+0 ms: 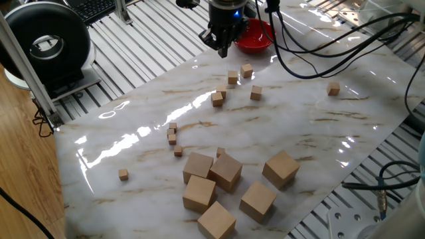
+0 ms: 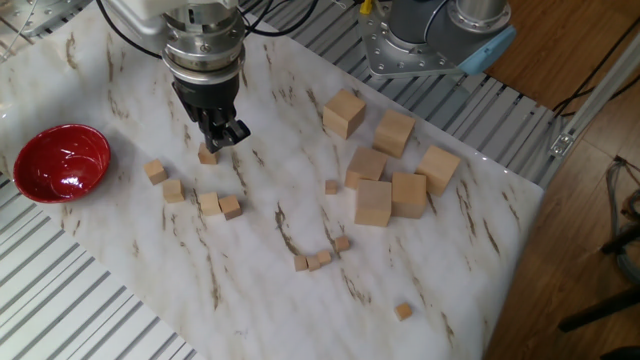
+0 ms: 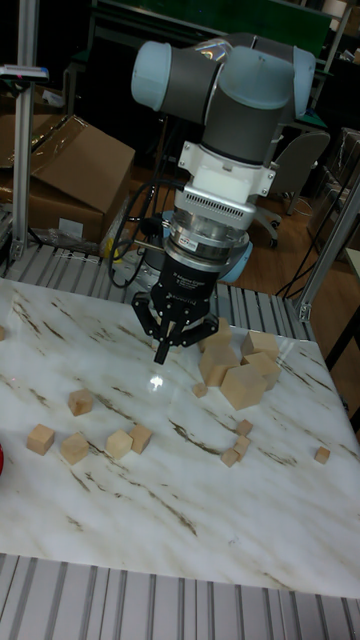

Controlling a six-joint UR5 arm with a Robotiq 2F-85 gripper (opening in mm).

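Observation:
My black multi-fingered gripper (image 3: 173,337) hangs above the marble-patterned table, its fingers closed together and nothing visible between them. In exterior view 2 the gripper (image 2: 226,138) overlaps a medium wooden cube (image 2: 207,154) in the picture; exterior view 3 shows it well above the tabletop. Other medium cubes lie in a loose group. Large wooden cubes cluster together, including one (image 1: 281,168) set apart from its neighbours. Small cubes lie between, with a lone small cube (image 1: 123,174) off to one side. A red bowl (image 2: 62,164) stands near the table edge.
Black cables (image 1: 312,73) loop over the table in exterior view 1. Slatted metal rails (image 2: 60,300) border the tabletop. Bare marble surface (image 2: 270,300) shows around the small cubes. A cardboard box (image 3: 80,176) sits behind the table.

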